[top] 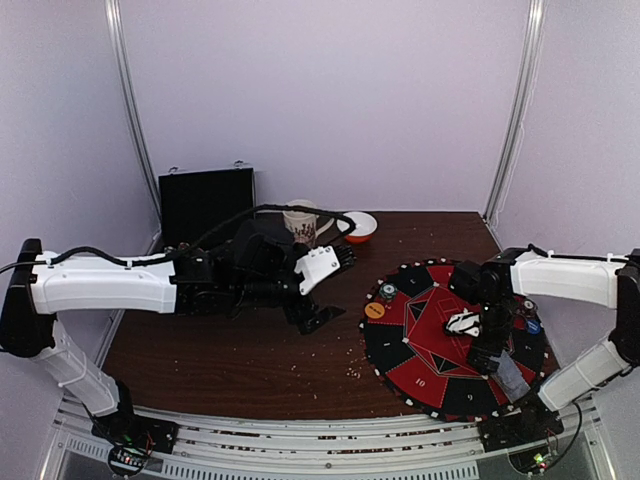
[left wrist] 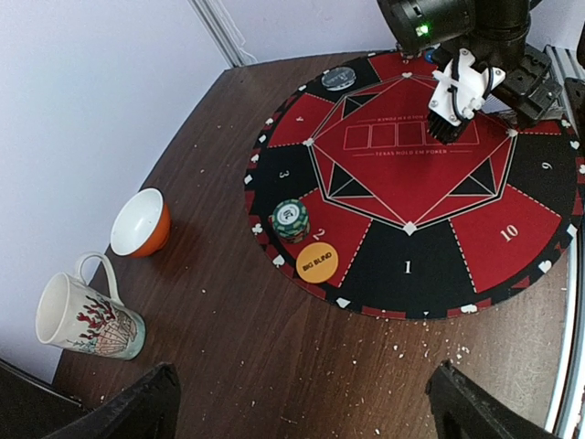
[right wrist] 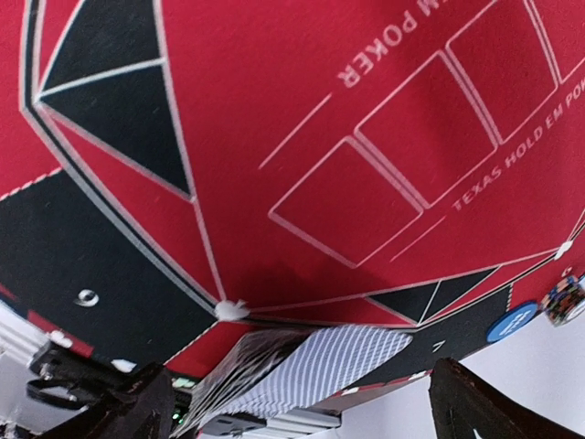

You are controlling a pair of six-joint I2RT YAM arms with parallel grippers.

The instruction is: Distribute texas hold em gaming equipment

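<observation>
A round red and black poker mat [top: 410,375] lies on the right half of the table. On its left edge are a green chip stack [left wrist: 292,219] and an orange Big Blind disc [left wrist: 317,262]. A pale round disc [left wrist: 339,78] rests on the far side. At the right rim are a blue disc [right wrist: 512,322] and another chip stack [right wrist: 564,299]. A glossy, striped grey card pack [right wrist: 315,370] lies near the front right, beside my right gripper [top: 470,322], which is open and empty above the mat. My left gripper [top: 332,288], also open and empty, hangs over bare table.
Behind the left arm stand a black case [top: 206,205], a patterned mug [top: 300,222] and an orange-white bowl [top: 358,226]. Bare wood lies left of the mat, with small crumbs [top: 353,374] near it.
</observation>
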